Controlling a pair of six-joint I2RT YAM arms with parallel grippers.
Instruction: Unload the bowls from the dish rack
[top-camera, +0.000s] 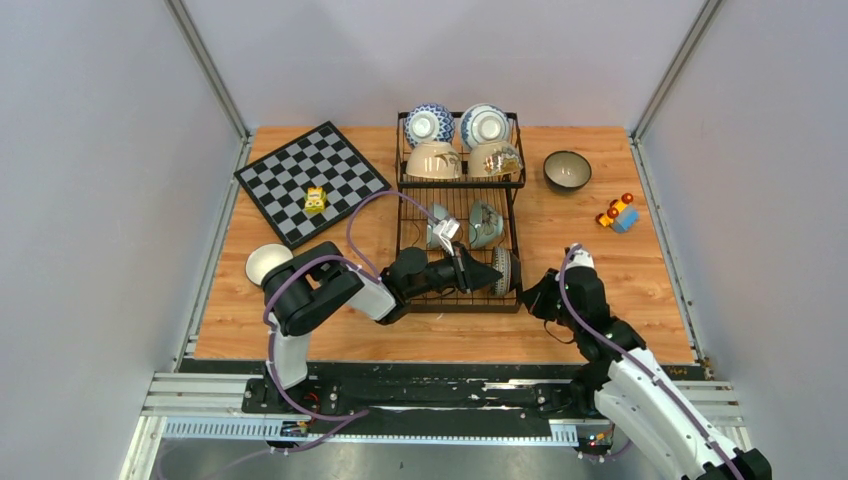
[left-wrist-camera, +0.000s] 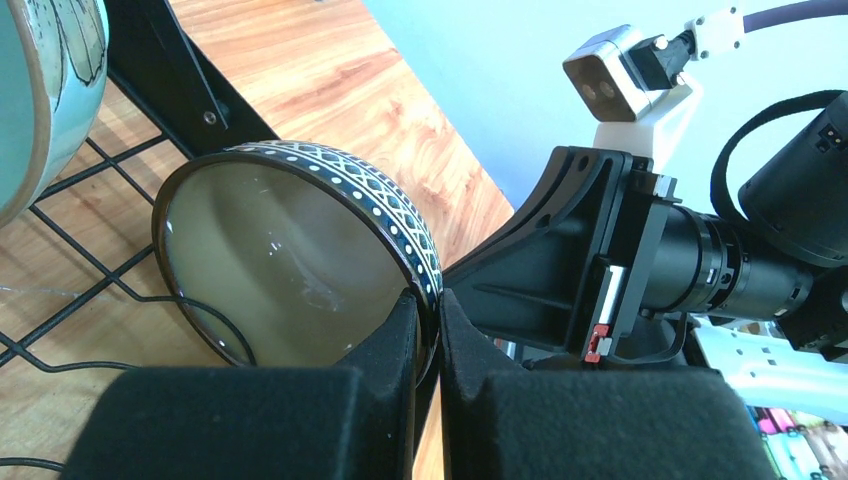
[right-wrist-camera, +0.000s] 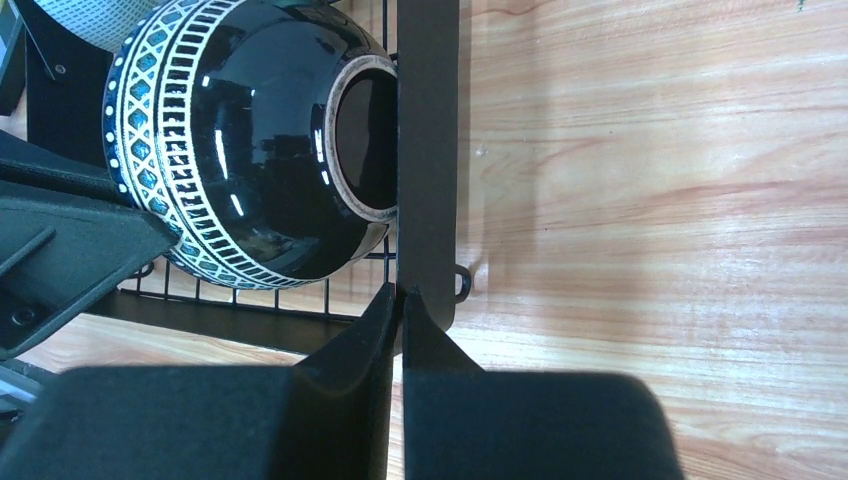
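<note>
The two-tier black dish rack stands mid-table. A dark bowl with a blue-and-white patterned rim rests on its side in the lower tier's front right corner. My left gripper is shut on that bowl's rim, one finger inside and one outside. Two light cups or bowls, the right one clearer to see, stand behind it. Upside down on the upper tier are two blue-and-white bowls and two cream bowls. My right gripper is shut and empty, its tips at the rack's right side rail.
A grey-green bowl and a toy sit right of the rack. On the left lie a chessboard with a yellow item on it and a white bowl, partly behind my left arm. Bare table shows right of the rack.
</note>
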